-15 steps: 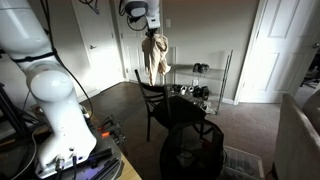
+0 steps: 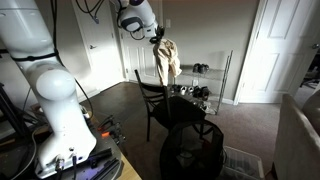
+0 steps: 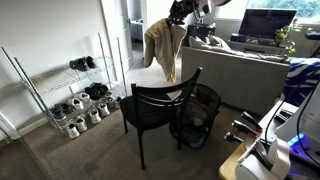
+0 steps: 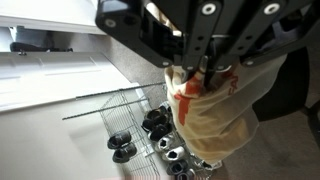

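A beige cloth [image 2: 168,62] hangs in the air from my gripper [image 2: 157,38], which is shut on its upper part. In exterior view 2 the cloth [image 3: 164,48] drops in loose folds behind the black chair [image 3: 160,108]. Seen from the wrist, the cloth [image 4: 222,122] spreads below the fingers, with a reddish patch near the grip. The chair [image 2: 165,112] stands on the floor below and in front of the cloth, its seat and back bare.
A black mesh basket [image 2: 192,150] stands in front of the chair. Behind is a wire rack with several shoes [image 3: 85,65]. A sofa [image 2: 298,130] is at the right. Open carpet [image 2: 245,120] lies between basket and door.
The arm has carried the cloth a little to the right in exterior view 1. The cloth has stayed in the gripper throughout. Chair and basket have not moved.
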